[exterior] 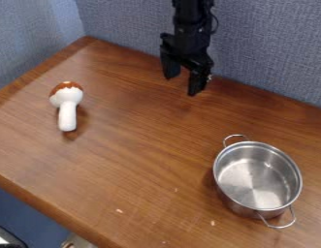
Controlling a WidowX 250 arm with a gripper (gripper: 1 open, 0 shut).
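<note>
My black gripper (186, 70) hangs at the back centre of the wooden table (137, 155), low near its surface, its two fingers spread apart with nothing visible between them. A white mushroom-like toy (67, 110) with a brown-and-white cap lies at the left of the table, apart from the gripper. A steel pot (257, 177) with wire handles stands at the lower right, also apart from the gripper.
A grey-blue padded wall (272, 53) runs behind the table. The middle and near part of the table are clear. The table's left edge drops to a blue surface at the lower left.
</note>
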